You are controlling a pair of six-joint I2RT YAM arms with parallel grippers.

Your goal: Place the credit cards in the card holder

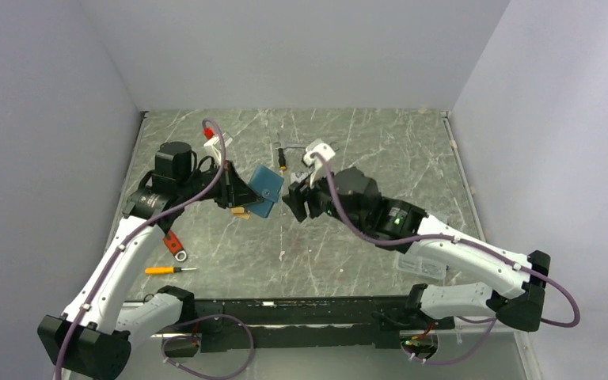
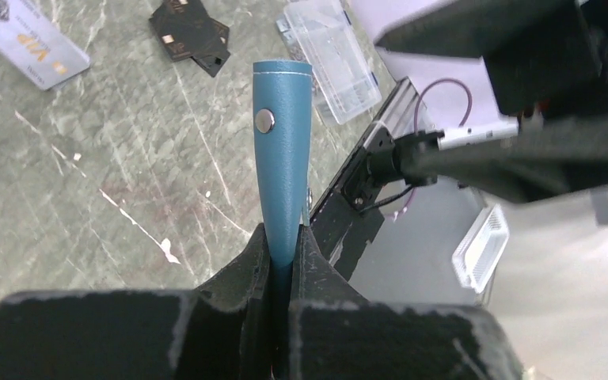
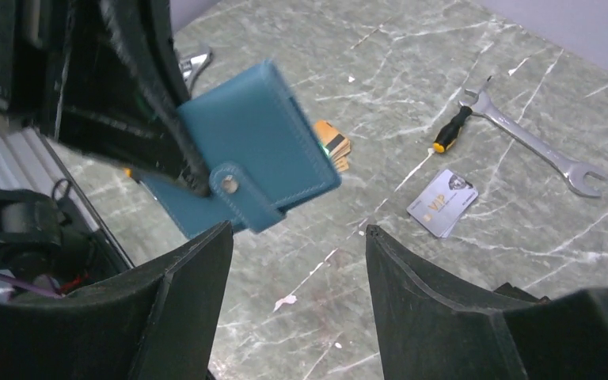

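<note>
The blue card holder [image 1: 266, 184] is up over the table with my left gripper [image 1: 253, 199] shut on its edge. The left wrist view shows the holder [image 2: 283, 142] edge-on; in the right wrist view, the holder [image 3: 261, 142] shows its tab and metal snap. To its right, my right gripper [image 1: 294, 203] stands open and apart from it, nothing between its fingers. On the table lie silver VIP cards [image 3: 443, 204], black cards [image 2: 194, 33] and orange cards [image 3: 332, 142]. Whether cards are inside the holder is hidden.
A wrench [image 3: 530, 142] and a black-handled screwdriver [image 3: 453, 131] lie at the back. On the left are a red-handled tool [image 1: 175, 245] and a yellow screwdriver [image 1: 162, 270]. A clear plastic box [image 1: 422, 265] sits front right. The front middle of the table is mostly clear.
</note>
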